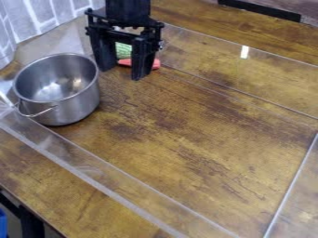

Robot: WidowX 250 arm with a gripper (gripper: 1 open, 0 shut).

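My black gripper (123, 54) is at the upper middle, to the upper right of a steel pot (59, 85). Behind and between its dark parts are a green textured object (125, 50) and a red object (147, 63), both partly hidden. I cannot tell from this view whether the gripper is open or holds anything.
The wooden table (205, 130) is clear across the middle, right and front. Clear panels or strips run along its left and right sides. A light curtain-like material (35, 23) is at the upper left.
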